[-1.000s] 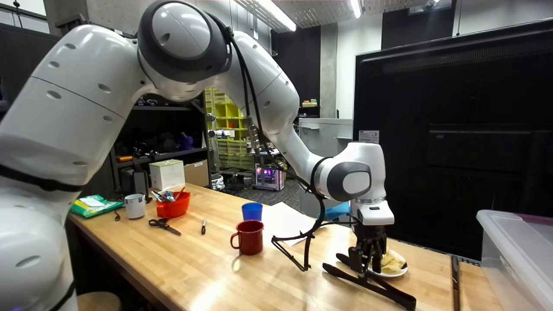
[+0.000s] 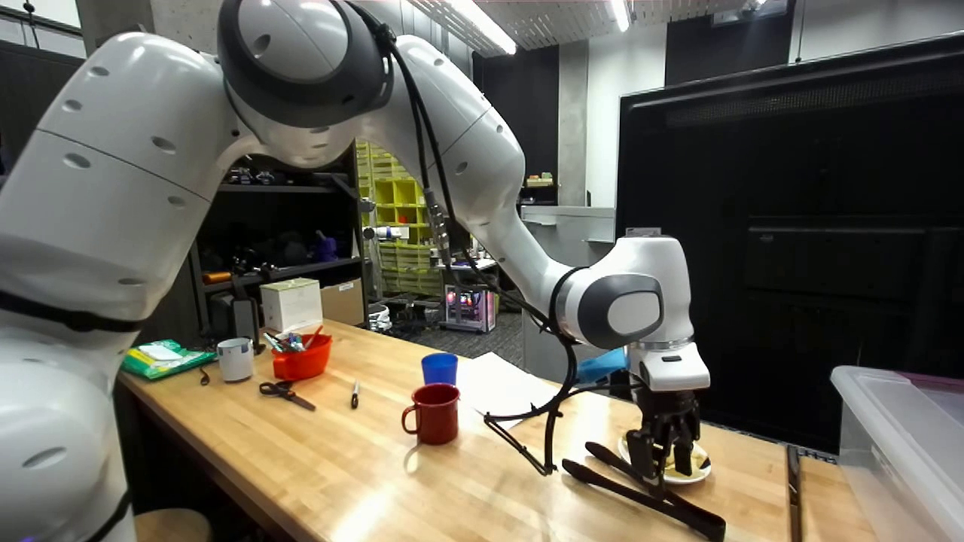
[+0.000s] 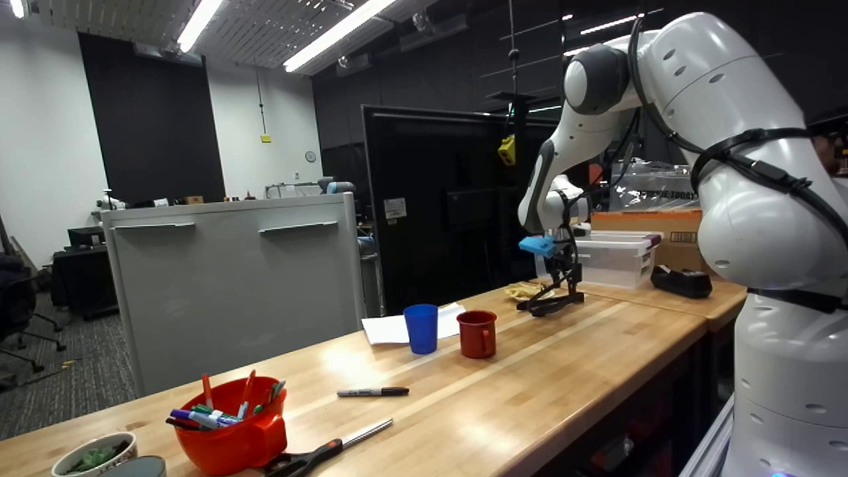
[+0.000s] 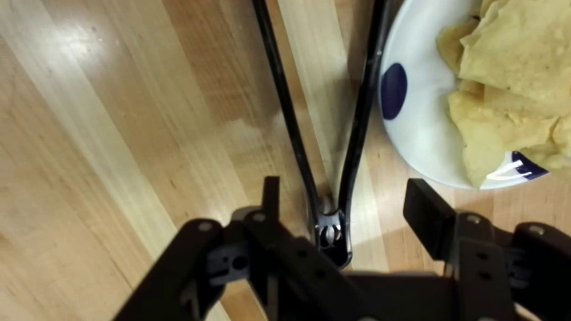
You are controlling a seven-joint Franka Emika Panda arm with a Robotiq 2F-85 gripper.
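Black tongs [image 2: 637, 488] lie on the wooden table, their two arms spread and joined at the hinged end. In the wrist view the tongs' hinged end [image 4: 330, 230] shows between the two fingers of my gripper, with gaps on both sides. The gripper is open, and neither finger appears to press on the tongs. Beside them, on the right in the wrist view, a white plate [image 4: 409, 141] with dark blue spots holds yellow chips [image 4: 508, 59]. From exterior view 2, my gripper [image 3: 560, 295] hides part of the tongs.
A red mug [image 2: 436, 414], a blue cup [image 2: 440, 369] and white paper [image 2: 497, 384] stand or lie mid-table. Farther left are scissors [image 2: 285, 393], a marker [image 2: 355, 394] and a red pen container [image 2: 303, 361]. A clear plastic bin [image 2: 890, 452] borders the right side.
In exterior view 1, my gripper has shifted right along the tongs, towards their hinged end, and now covers more of the plate. Tongs and plate have stayed in place.
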